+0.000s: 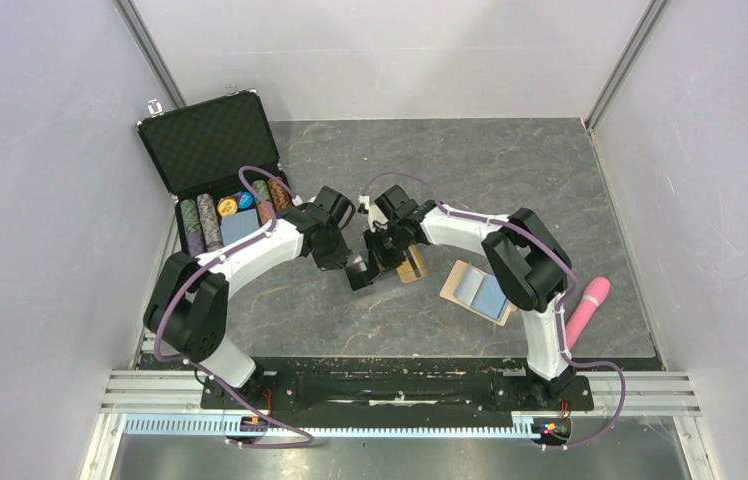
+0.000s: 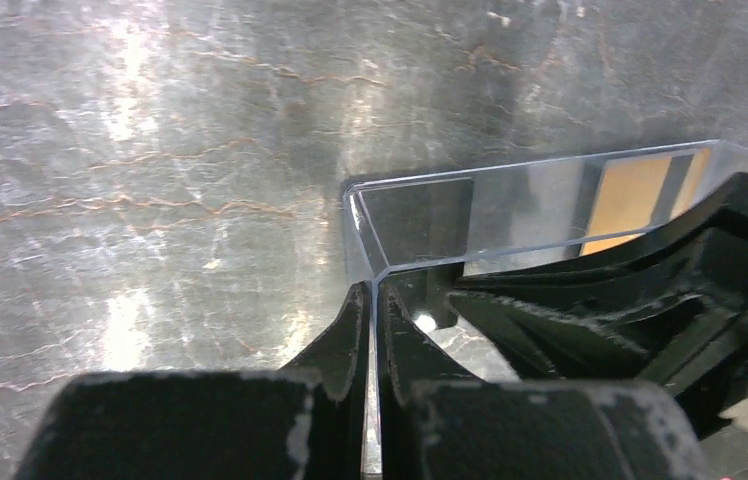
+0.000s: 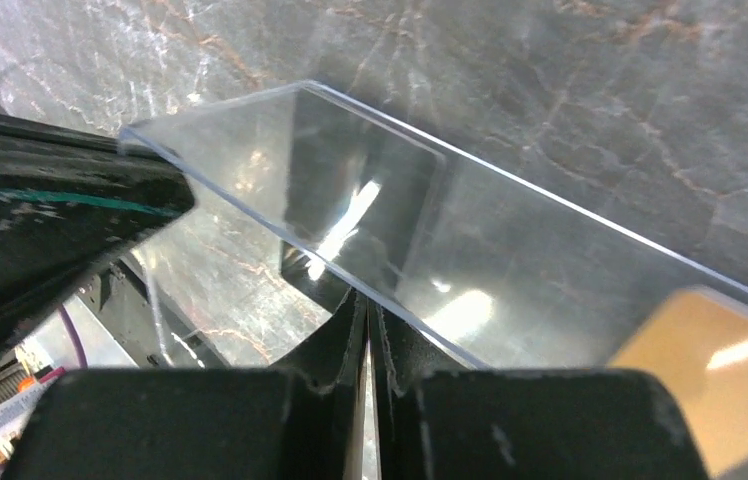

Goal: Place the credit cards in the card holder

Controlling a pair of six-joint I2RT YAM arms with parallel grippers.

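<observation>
A clear plastic card holder (image 2: 510,205) is held at its corner by my left gripper, shut on it. My right gripper is shut beside the holder, with no card visible between its fingers. A dark card (image 3: 350,200) shows behind or within the clear holder; which, I cannot tell. A gold card shows at the holder's other end, also seen through the plastic in the left wrist view. From above, the grippers meet at the middle of the table over the dark and gold cards (image 1: 412,265).
An open case of chips (image 1: 220,225) stands at the left. A tan board with blue and white pieces (image 1: 480,295) lies at the right, near a pink cylinder (image 1: 586,305). The back of the table is clear.
</observation>
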